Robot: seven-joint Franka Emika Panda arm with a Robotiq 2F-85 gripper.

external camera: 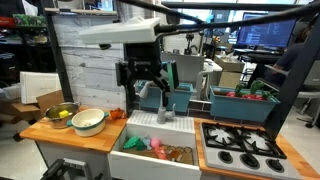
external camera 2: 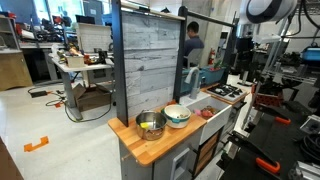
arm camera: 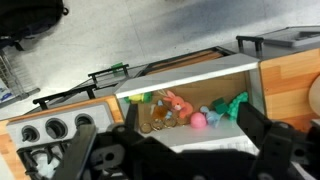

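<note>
My gripper (external camera: pixel 144 86) hangs high over the counter, in front of the tap and above the sink (external camera: pixel 122 161). In the wrist view its dark fingers (arm camera: pixel 108 150) stand wide apart at the lower edge, with nothing held between them. Inside the white sink lie several small toys: an orange-pink figure (arm camera: pixel 178 104), a pink ball (arm camera: pixel 197 121) and a green piece (arm camera: pixel 237 104). The toys are well below the gripper, apart from it. In exterior view 2 the gripper (external camera 2: pixel 241 70) shows small at the far right.
Left of the sink are a cream pot (external camera: pixel 88 123) and a metal bowl (external camera: pixel 62 113) holding something yellow. A gas stove (external camera: pixel 240 150) stands to the right. Behind the counter, a teal basket (external camera: pixel 238 108) holds red and green things. The tap (external camera: pixel 162 98) rises behind the sink.
</note>
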